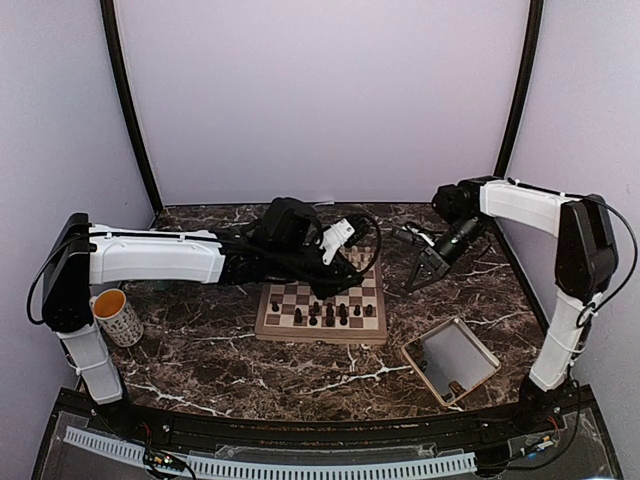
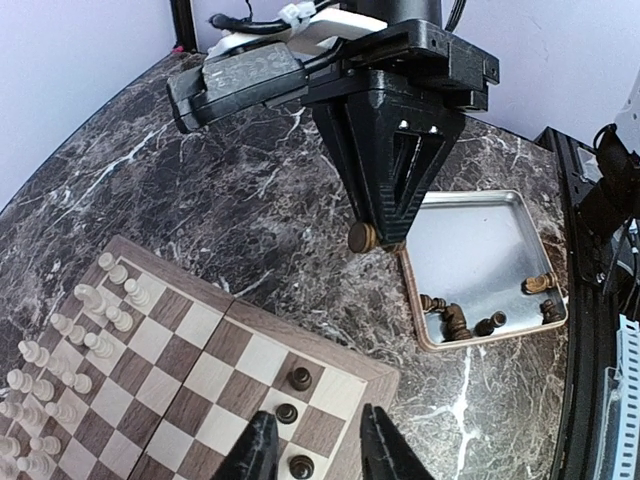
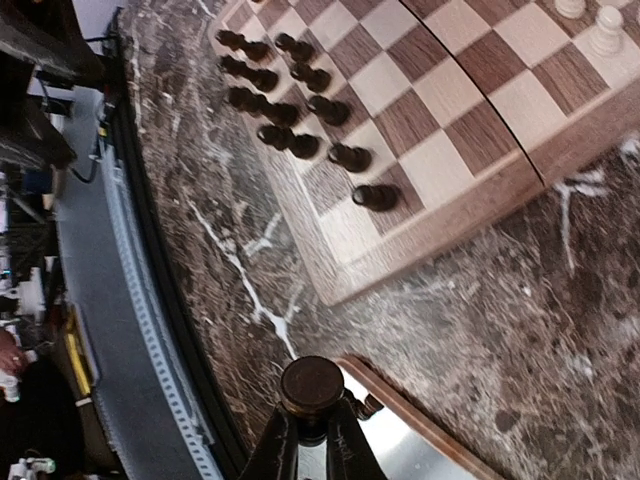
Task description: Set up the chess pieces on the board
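Observation:
The chessboard (image 1: pixel 270 326) holds white pieces (image 2: pixel 139 293) along its far side and dark pieces (image 3: pixel 374 197) on the near side. My right gripper is shut on a dark chess piece, raised above the table right of the board; in the left wrist view it appears at upper middle with the piece at its tip. My left gripper (image 1: pixel 330 284) hovers over the board; its fingers show at the bottom edge of the left wrist view, apart, with nothing seen between them.
A metal tray (image 1: pixel 460 360) with several dark pieces lies at the near right. A patterned cup (image 1: pixel 118 322) stands at the left. Bare marble shows in front of the board and to its right.

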